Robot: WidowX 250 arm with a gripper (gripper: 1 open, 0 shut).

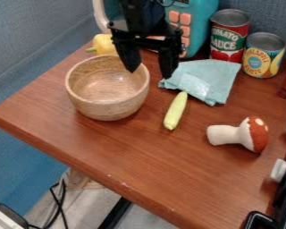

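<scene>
My black gripper (149, 63) hangs over the back right of the wooden bowl (107, 97), its two fingers apart, one above the bowl and one to its right; nothing shows between them. A pale yellow corn cob (177, 109) lies right of the bowl, below a light blue cloth (207, 80). A red-and-white toy mushroom (241, 135) lies at the right.
A tomato sauce can (229, 36), a second can (264, 56) and a teal toy (193, 21) stand at the back. A yellow item (104, 43) sits behind the bowl. Black gear lines the right edge. The table's front left is clear.
</scene>
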